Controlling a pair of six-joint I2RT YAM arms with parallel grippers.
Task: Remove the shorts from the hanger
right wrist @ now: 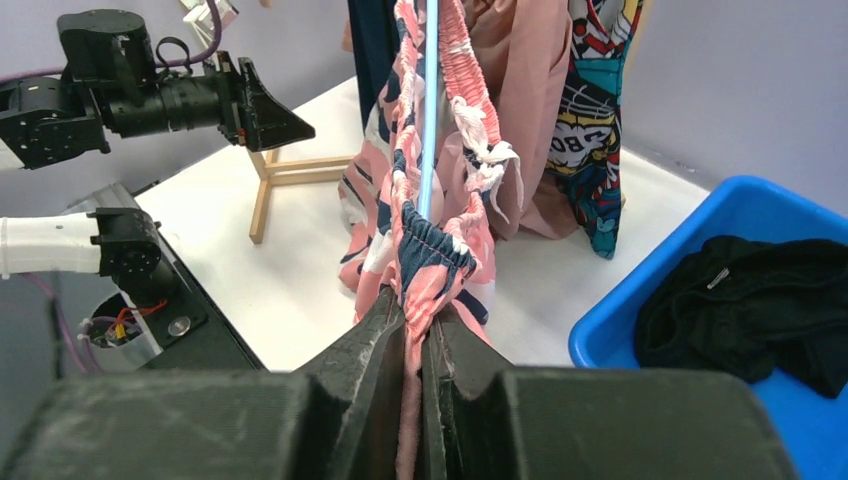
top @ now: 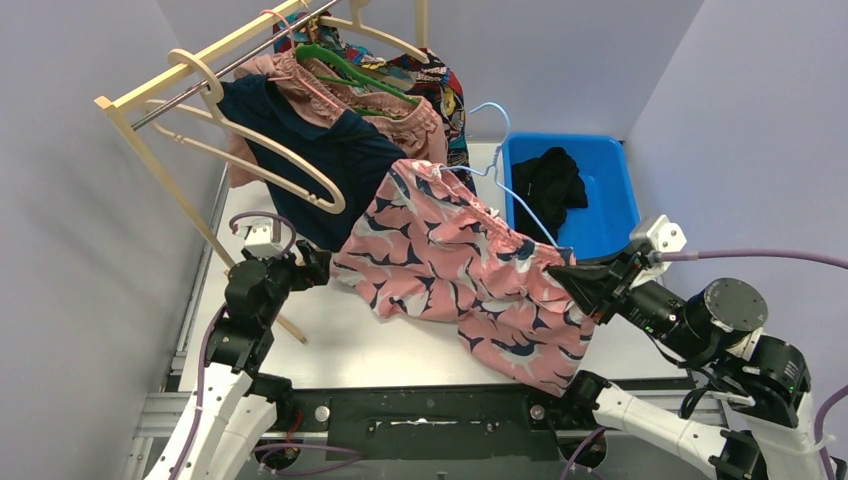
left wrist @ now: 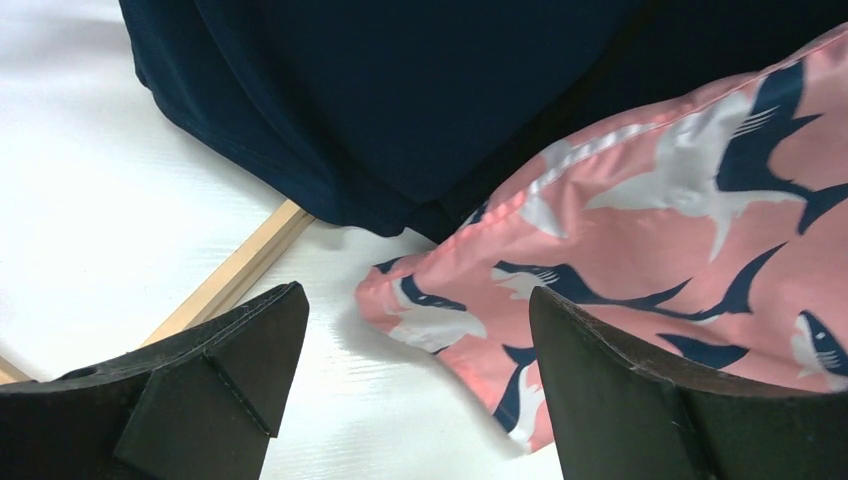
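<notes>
Pink shorts [top: 470, 270] with a navy and white pattern hang stretched across the middle of the top view. Their waistband is still around a light blue hanger [top: 497, 160], whose hook stands free of the rack. My right gripper [top: 572, 283] is shut on the waistband's right end; in the right wrist view the bunched cloth [right wrist: 430, 265] runs between its fingers, with the hanger's arm just beyond. On the left, my left gripper [top: 318, 266] stands open beside the shorts' left edge. The left wrist view shows a pink corner [left wrist: 420, 305] past its fingertips, not clasped.
A wooden rack [top: 150, 95] at upper left carries navy cloth [top: 300, 155], pink garments [top: 415, 130] and a patterned one [top: 445, 90]. At the back right stands a blue bin [top: 605, 200] with black cloth [top: 548, 185] inside. Bare white table [top: 400, 360] shows in front.
</notes>
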